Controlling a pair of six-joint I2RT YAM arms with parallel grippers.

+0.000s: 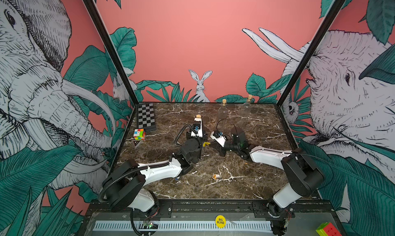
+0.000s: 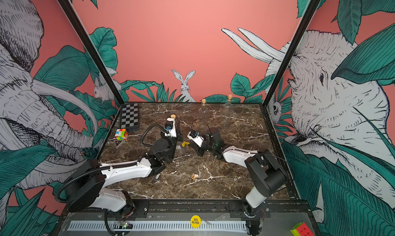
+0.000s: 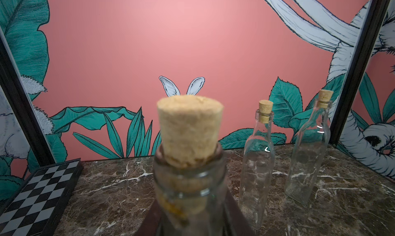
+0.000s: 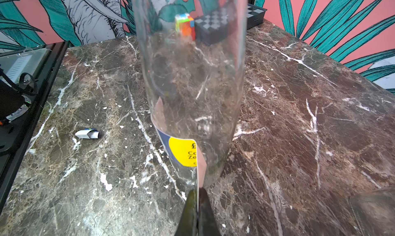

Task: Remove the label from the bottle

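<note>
A corked glass bottle fills the middle of the left wrist view, with my left gripper shut on it below the cork. In the right wrist view the bottle's lower body carries a yellow and navy label, partly lifted, its pinkish back showing. My right gripper is shut on the label's lifted edge at the lower part of the bottle.
Two more corked bottles stand at the back right. A checkered board and a puzzle cube are at the left. Small paper scraps lie on the front table.
</note>
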